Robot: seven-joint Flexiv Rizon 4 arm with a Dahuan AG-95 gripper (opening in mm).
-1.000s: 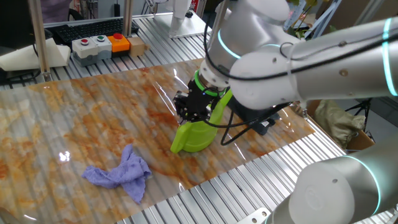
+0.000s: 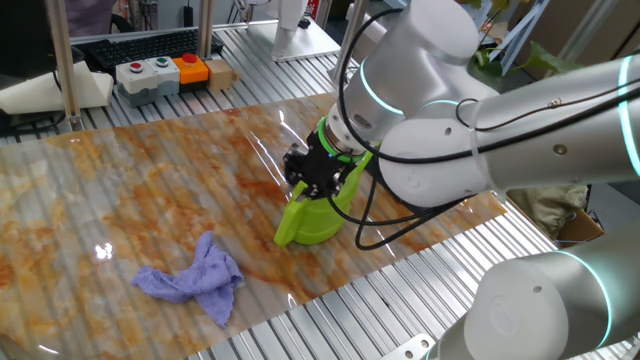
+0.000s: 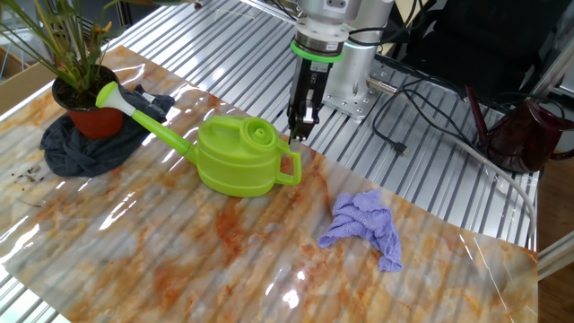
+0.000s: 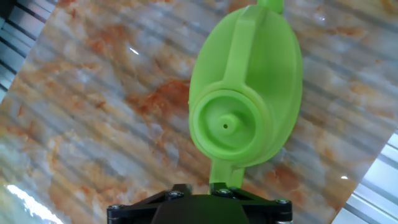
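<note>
A lime-green watering can (image 3: 235, 161) stands upright on the marbled sheet, its long spout (image 3: 157, 130) toward the plant and its rear handle (image 3: 293, 170) on the opposite side. Seen in exterior view 2, my gripper (image 3: 303, 132) points downward close to the handle end. From the wrist, the can's round cap (image 4: 227, 124) and body lie ahead, while the black gripper sits at the bottom edge beside the handle. In exterior view 1 the gripper (image 2: 312, 182) overlaps the can's (image 2: 318, 222) upper part. Its finger gap is not clear, and no contact can be made out.
A crumpled purple cloth (image 3: 363, 226) lies on the sheet. The potted plant (image 3: 94, 117) rests on a dark cloth (image 3: 67, 152) beyond the spout. A dark red kettle (image 3: 525, 135) stands off to the right. Much of the sheet's (image 3: 179, 260) front is bare.
My arm's wrist and forearm links have shifted and tilted slightly, and the gripper has moved a little to the right. The watering can and the purple cloth have stayed in place.
</note>
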